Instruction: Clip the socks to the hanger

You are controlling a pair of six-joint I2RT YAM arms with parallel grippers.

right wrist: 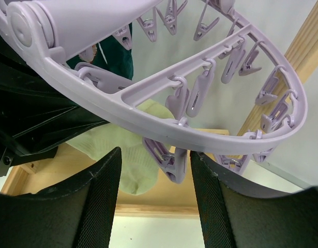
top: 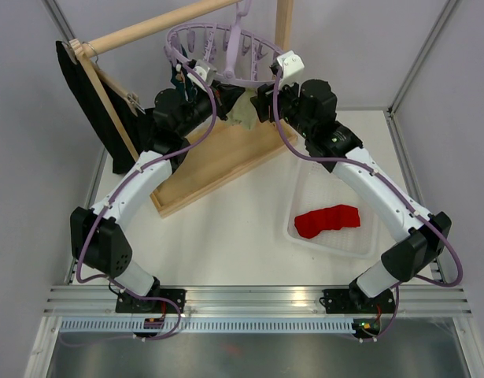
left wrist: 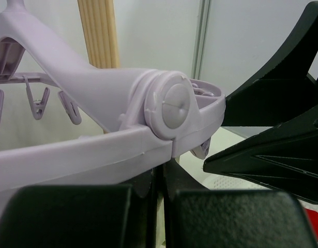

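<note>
The round lilac hanger [top: 226, 79] hangs from a wooden bar, its clips pointing down. My left gripper [top: 229, 101] is shut on the pale green sock [top: 243, 112], holding it just below the hanger's front rim. In the right wrist view this sock [right wrist: 130, 160] drapes down behind a lilac clip [right wrist: 171, 161]. My right gripper is open, with that clip appearing between its fingertips; I cannot tell whether they touch it. A dark teal sock [right wrist: 117, 57] hangs at the hanger's left side. A red sock [top: 328, 220] lies in the white bin [top: 336, 250].
The wooden stand [top: 202, 185] has its base beneath the hanger. A black cloth [top: 96, 102] hangs on its left side. Both grippers are close together under the front rim. The white table in front is clear.
</note>
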